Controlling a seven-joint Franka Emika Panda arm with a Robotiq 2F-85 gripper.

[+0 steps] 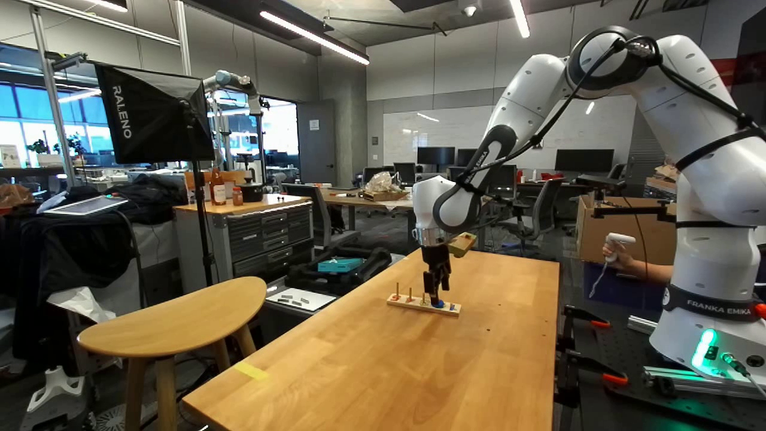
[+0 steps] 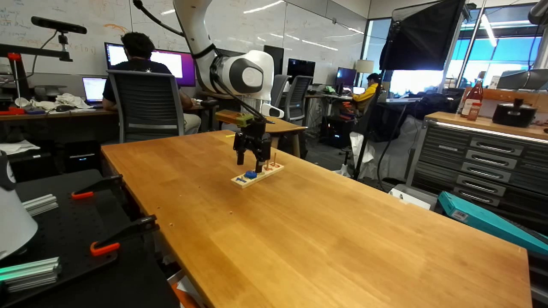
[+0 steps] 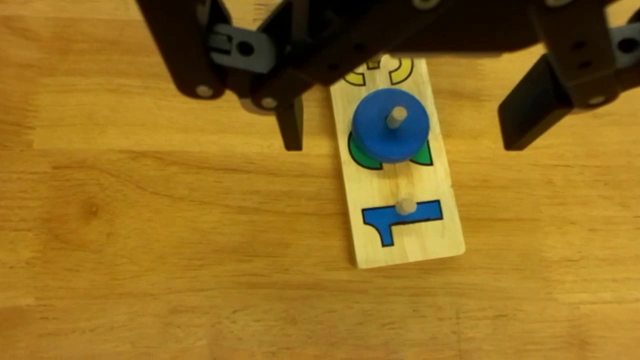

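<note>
A blue disc sits around the peg by the green 2 on a pale wooden peg board. The peg at the blue 1 carries nothing. In exterior view 2 the board lies flat on the table, and the blue disc shows near its closer end. My gripper is open above the board, one fingertip on either side of the disc and apart from it in the wrist view. Exterior view 1 has the gripper low over the disc, partly hiding it.
The wooden table is bare around the board. Clamps grip its edge on the robot's side. A wooden stool and a softbox stand are off to the far side.
</note>
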